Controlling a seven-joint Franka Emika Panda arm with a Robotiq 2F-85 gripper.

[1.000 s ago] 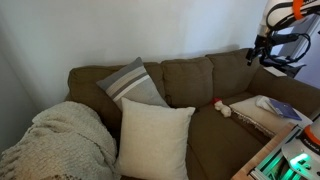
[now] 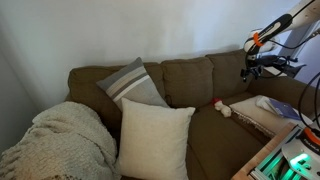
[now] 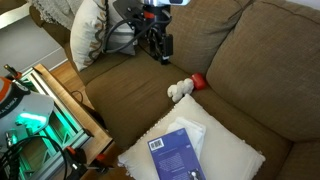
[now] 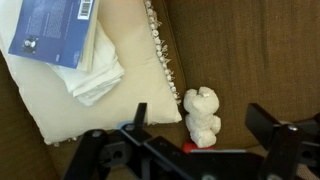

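My gripper is open, its dark fingers spread apart with nothing held between them. Over the couch seat it hangs in the air, as both exterior views show; in the second one the gripper [image 3: 161,43] is above and behind a small white plush toy [image 3: 181,91]. From the wrist camera the plush toy [image 4: 202,110] appears between the fingers but farther down, on the brown seat. A red object [image 3: 198,81] touches or lies close by the toy; its counterpart in the wrist view is partly hidden by the gripper.
A white cushion [image 4: 115,115] with a beaded edge lies flat beside the toy, bearing a blue book [image 4: 55,25] and a white cloth [image 4: 95,75]. A cream pillow [image 2: 153,140], a striped pillow [image 2: 130,84] and a fluffy blanket [image 2: 65,145] occupy the couch's other end.
In exterior view 1, the arm and gripper have come down and slightly left, nearer the couch seat. The toy, cushion and book have stayed in place.
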